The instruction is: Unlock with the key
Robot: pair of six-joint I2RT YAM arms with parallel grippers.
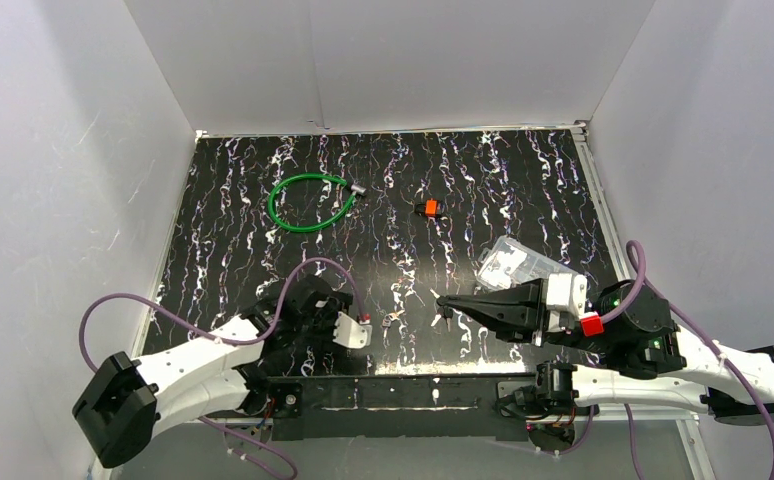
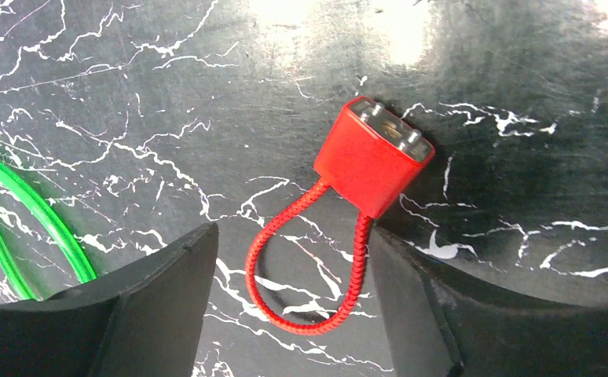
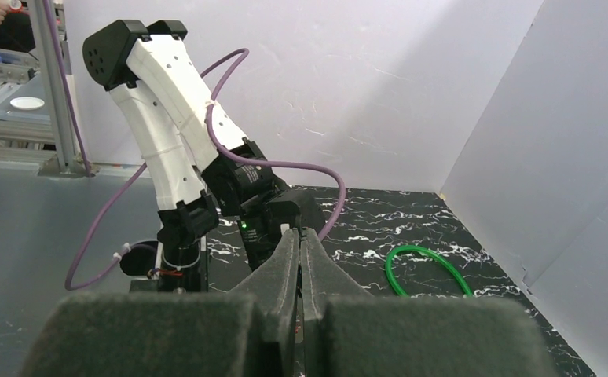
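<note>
A red lock body (image 2: 375, 153) with a red cable loop (image 2: 255, 271) lies on the dark table in the left wrist view. Over it is my left gripper, open, its fingers spread wide on either side of the loop; the lock is hidden under the arm from above. Several keys, one with a black head (image 1: 442, 301), lie near the front middle of the table. The tip of my right gripper is shut, pointing left close to the black-headed key; no object shows between its fingers. A smaller silver key (image 1: 390, 319) lies between the two arms.
A green cable lock (image 1: 311, 229) rests toward the back left, and an orange-and-black lock (image 1: 430, 208) near the back middle. Beside the right arm stands a clear plastic box (image 1: 523, 262). Open table surrounds the two locks.
</note>
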